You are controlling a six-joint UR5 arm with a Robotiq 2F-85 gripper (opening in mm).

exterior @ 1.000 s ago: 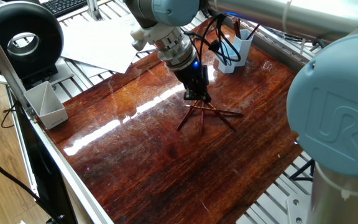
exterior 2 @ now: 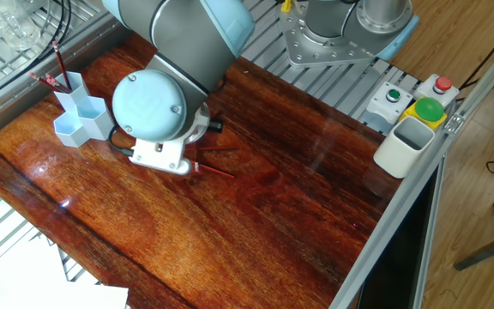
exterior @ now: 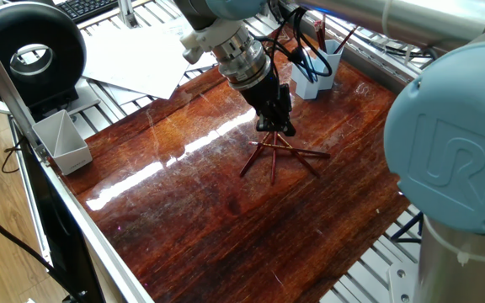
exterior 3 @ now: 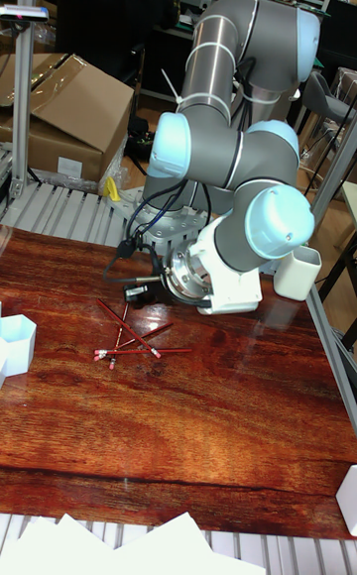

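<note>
Several dark red pencils [exterior: 274, 165] lie crossed in a loose fan on the brown wooden board, below my gripper [exterior: 277, 130]. Its black fingers overlap the far ends of the pile in exterior view 1, and contact cannot be made out. From the opposite side, in exterior view 3, the same pencils [exterior 3: 159, 351] spread toward the camera, with the gripper [exterior 3: 135, 291] just behind them. The arm covers most of the gripper in exterior view 2, where only a few pencils [exterior 2: 215, 171] stick out. Whether the fingers are apart or closed is too small and dark to judge.
A white hexagonal holder [exterior 2: 81, 120] with several pencils upright in one cell stands at the board's edge. An empty-looking white cup [exterior: 62, 141] sits at another edge. Beside a white bin [exterior 2: 404, 148] are push buttons [exterior 2: 430, 109]. Much of the board is bare.
In exterior view 1 my gripper has shifted slightly right over the pile and turned a little, its tips appearing about as wide as one second ago. The pencils lie as before.
</note>
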